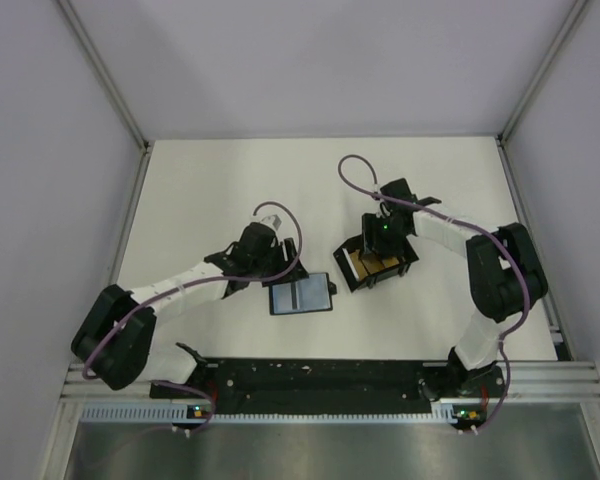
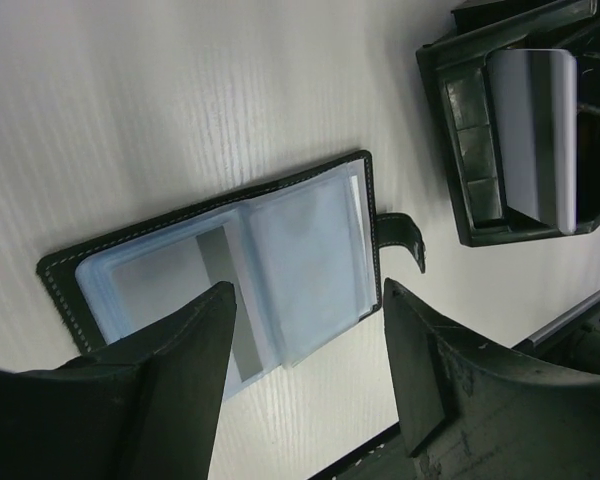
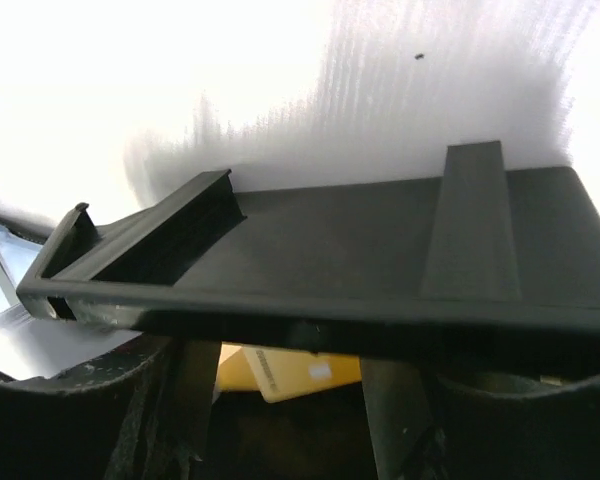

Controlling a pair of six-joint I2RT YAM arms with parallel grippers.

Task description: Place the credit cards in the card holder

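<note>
The card holder [image 2: 310, 260], an open black wallet with clear sleeves and a snap tab, lies on the table beneath my left gripper, which is open and empty. A black box [image 1: 352, 275] sits to its right, holding yellow cards [image 3: 300, 372] and a pale card-like piece [image 2: 520, 130]. My right gripper is over that box, open, its fingers reaching down beside the yellow cards, partly hidden behind the box's rim.
The white table [image 1: 210, 170] is clear behind and around the holder and box. Its front edge borders the dark arm mounts.
</note>
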